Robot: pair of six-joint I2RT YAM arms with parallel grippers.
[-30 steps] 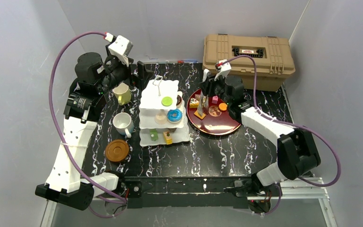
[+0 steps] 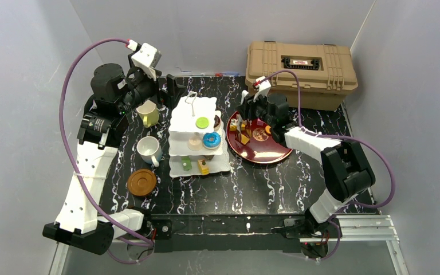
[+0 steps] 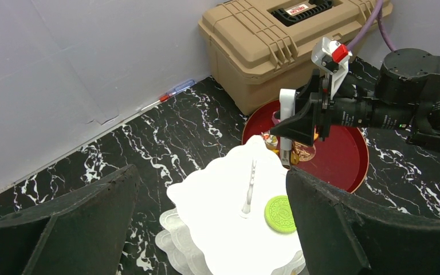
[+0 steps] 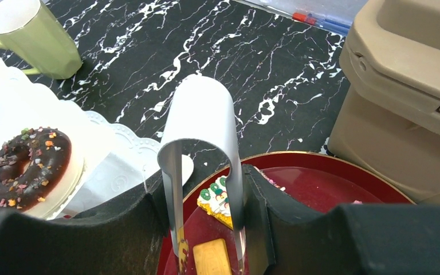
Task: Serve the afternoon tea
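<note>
White-topped tongs stand upright with my right gripper shut on them, one finger at each leg. Their legs reach down over the red round tray, on either side of a yellow square cake; whether they touch it I cannot tell. Behind the legs lies a cream-topped cake slice. The white three-tier stand holds a green biscuit, a blue donut, a chocolate donut and small cakes. My left gripper hangs open and empty at the stand's back left.
Left of the stand are a green mug, a white mug and a brown coaster. A tan case stands close behind the tray. The front middle of the black marbled table is clear.
My right arm has shifted left and a little toward the tray's left side, carrying the tongs closer round the yellow cake. The left arm has stayed still.
</note>
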